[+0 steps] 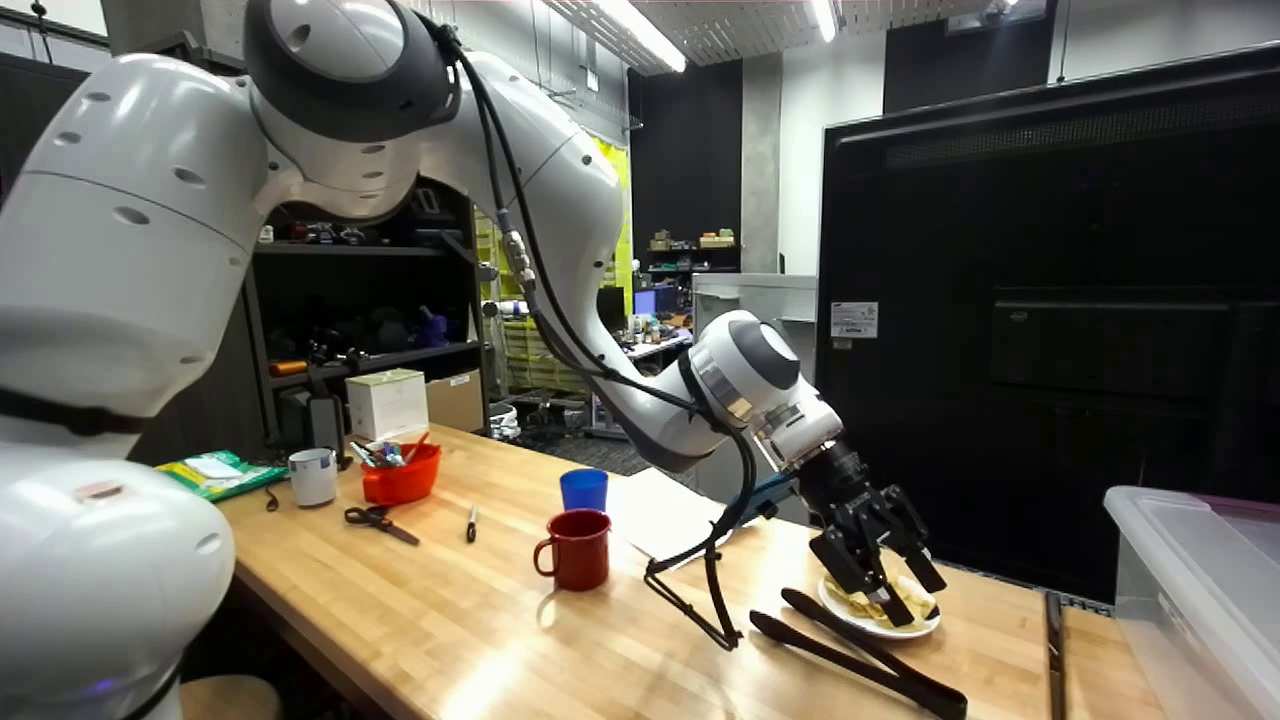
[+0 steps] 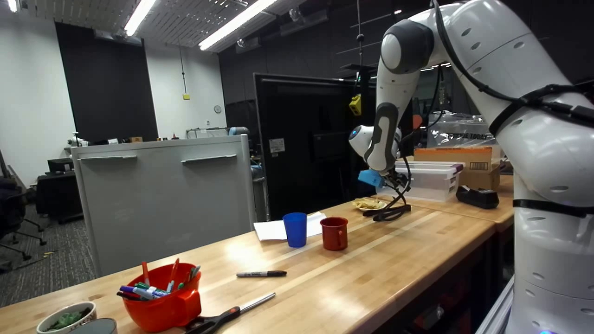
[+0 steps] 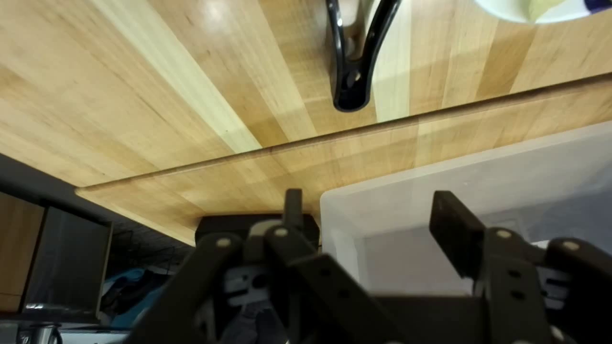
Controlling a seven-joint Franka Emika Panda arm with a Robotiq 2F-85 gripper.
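Note:
My gripper is in the air beside the white plate of yellow chips at the far right end of the table. Its fingers stand apart with nothing between them, and the wrist view also shows a gap across the gripper. Black tongs lie on the tabletop in front of the plate, their arms spread. The wrist view catches the hinged end of the tongs clear of the fingers, and a piece of the plate in its top right corner.
A red mug and a blue cup stand mid-table near white paper. Beyond the table seam, a clear plastic bin lies below the fingers in the wrist view. Scissors and a red pen holder are farther off.

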